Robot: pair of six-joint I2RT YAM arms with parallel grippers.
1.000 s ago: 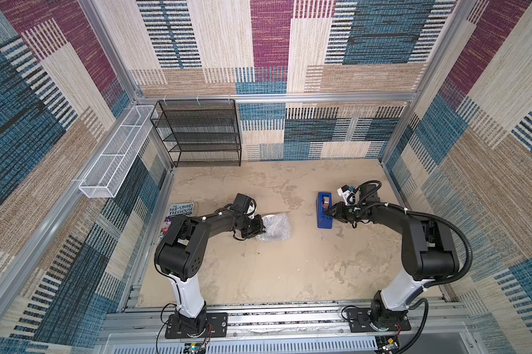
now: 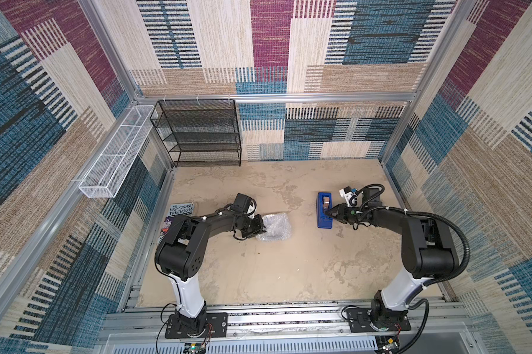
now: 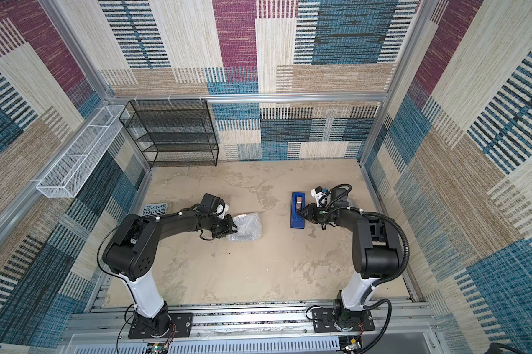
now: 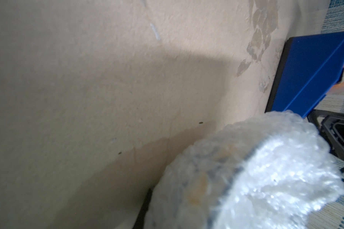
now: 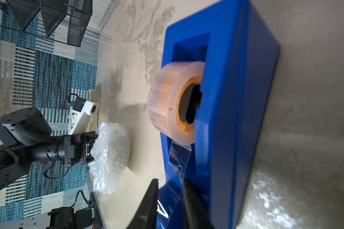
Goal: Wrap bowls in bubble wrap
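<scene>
A bundle of clear bubble wrap (image 2: pixel 276 226), with something darker showing faintly through its layers in the left wrist view, is gripped at its left side by my left gripper (image 2: pixel 261 226). The bundle (image 4: pixel 263 179) fills the lower right of that view and hides most of the fingers. The blue tape dispenser (image 5: pixel 233 114) stands on the table to the right, holding a roll of clear tape (image 5: pixel 175 99). Over its front end, my right gripper has its fingers partly apart, around the tape strip (image 5: pixel 178 160) running from the roll.
A book (image 2: pixel 181 209) lies at the table's left edge, behind the left arm. At the back left stands a black mesh rack (image 2: pixel 198 132), and a white wire basket (image 2: pixel 115 153) hangs on the left wall. The front middle of the table is clear.
My right gripper and wrist have shifted very slightly at the dispenser. The left arm, the bundle and the dispenser look the same.
</scene>
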